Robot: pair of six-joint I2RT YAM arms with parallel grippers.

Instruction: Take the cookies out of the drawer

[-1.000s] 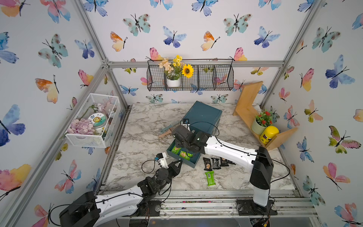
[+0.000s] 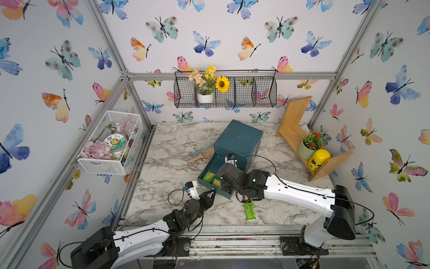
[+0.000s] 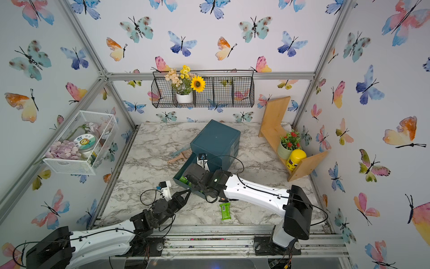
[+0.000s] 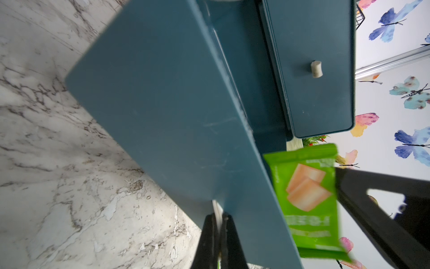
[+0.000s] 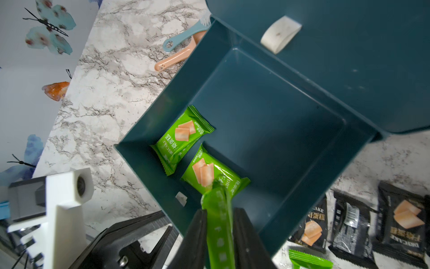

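The teal drawer [image 5: 286,134] is pulled out of its teal box [image 2: 237,134], with two green cookie packs [image 5: 181,139] [image 5: 208,174] lying inside. My right gripper is shut on a third green pack, held above the drawer's near end; the left wrist view shows this pack [image 4: 302,201] at the drawer wall's top edge. My left gripper is shut at the drawer's outer front face, by a pale strip that looks like its pull; whether it grips that cannot be told clearly.
Several black packs [image 5: 349,224] and a green pack [image 2: 249,210] lie on the marble table beside the drawer. A small brush and a pink scoop [image 5: 177,58] lie left of it. A wooden shelf [image 2: 291,116] with a plant stands at the right; the left tabletop is clear.
My right arm has moved right and toward the table's front, its gripper now carrying a green pack toward the drawer's near edge. My left arm has stayed still.
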